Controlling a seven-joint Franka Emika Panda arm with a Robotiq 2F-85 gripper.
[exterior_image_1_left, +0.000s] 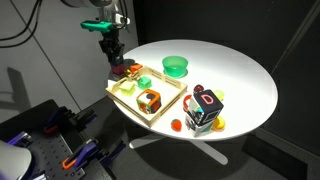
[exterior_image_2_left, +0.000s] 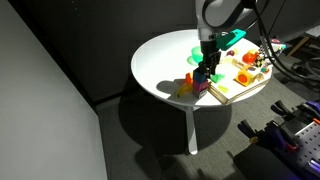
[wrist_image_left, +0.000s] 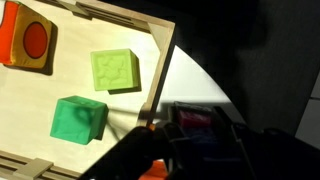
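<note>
In the wrist view, a dark box (wrist_image_left: 196, 117) with a reddish end face lies between the fingertips of my gripper. The blur and dark colours hide whether the fingers press on it. Exterior view 2 has my gripper (exterior_image_2_left: 206, 74) low over the table, right at the dark box (exterior_image_2_left: 200, 88). From exterior view 1, my gripper (exterior_image_1_left: 116, 60) is at the table's left end, just outside the tray's corner.
A wooden tray (exterior_image_1_left: 172, 109) beside the gripper holds a yellow-green block (wrist_image_left: 115, 69), a green block (wrist_image_left: 78, 119) and a red-orange block (wrist_image_left: 27, 36). A green bowl (exterior_image_1_left: 174, 66) and a dark patterned box (exterior_image_1_left: 204, 112) stand on the white table (exterior_image_1_left: 235, 75).
</note>
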